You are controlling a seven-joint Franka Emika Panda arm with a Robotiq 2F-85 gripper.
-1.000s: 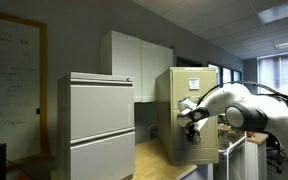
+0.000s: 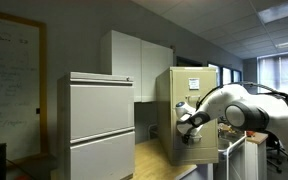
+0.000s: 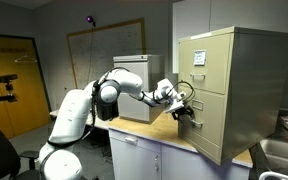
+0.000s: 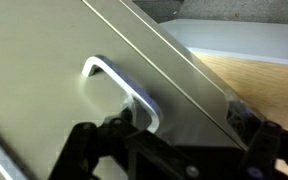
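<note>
A tall beige filing cabinet [image 3: 212, 52] stands with its drawer fronts towards my arm. My gripper is open close to one drawer front, nothing gripped between its fingers. In the wrist view a pale bar handle [image 4: 110, 66] runs diagonally across that front. The left finger overlaps the handle's near end; whether they touch I cannot tell. The other finger [image 4: 242, 113] lies over the cabinet's side edge. From outside, my gripper [image 3: 182, 99] appears beside the middle drawers, below the upper handle [image 3: 197, 76].
A second, light grey cabinet [image 2: 99, 105] stands apart on the wooden counter [image 2: 152, 160]. Bare counter lies between the two cabinets. White wall cupboards [image 2: 139, 55] hang behind. In exterior view 2, a sink [image 3: 283, 155] sits at the right.
The arm has shifted slightly left and down across the cabinet front in exterior view 1. The cabinet looks unchanged.
</note>
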